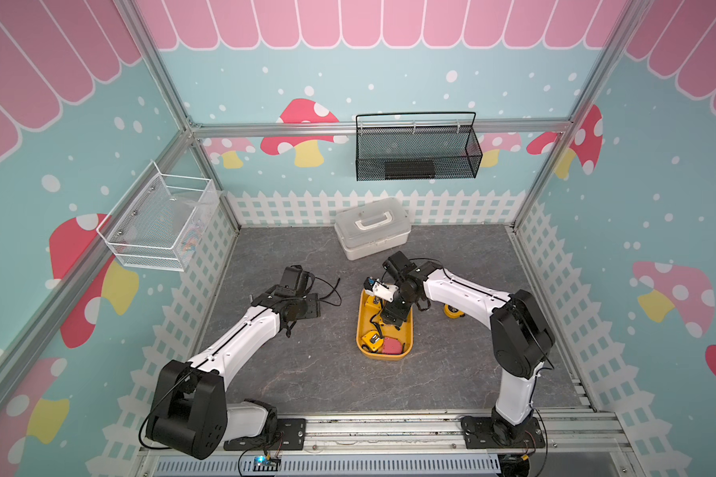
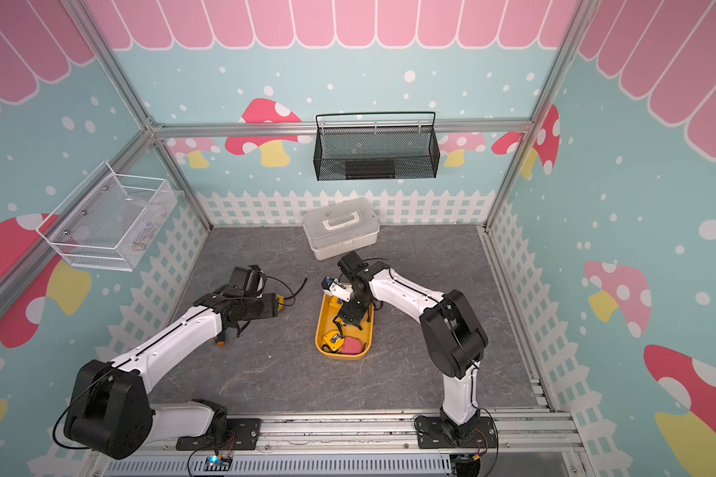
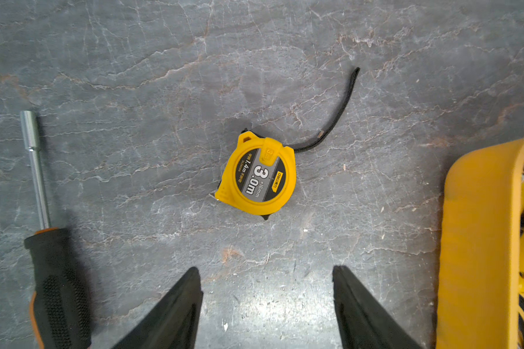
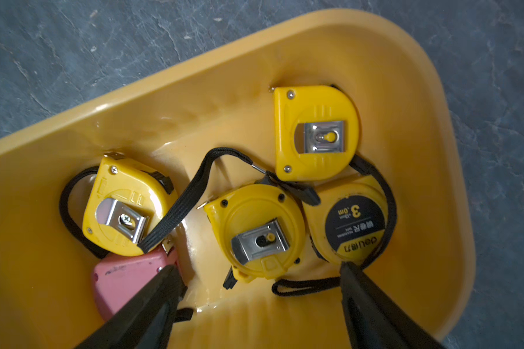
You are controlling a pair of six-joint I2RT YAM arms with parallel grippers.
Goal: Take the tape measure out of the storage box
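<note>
Inside the yellow storage box lie several tape measures. A yellow tape with a metal clip sits mid-view between the open fingers of my right gripper, which hovers over the box. Beyond it are another clip-up yellow tape and a yellow tape with a black label, strap across it. To the left, a yellow tape touches a pink tape. My left gripper is open over bare table, empty; a yellow 3.0m tape measure rests on the table ahead of it.
A screwdriver lies left of the loose tape. Another yellow tape measure is on the table right of the box. A lidded grey case stands at the back; a black wire basket hangs above. Table front is clear.
</note>
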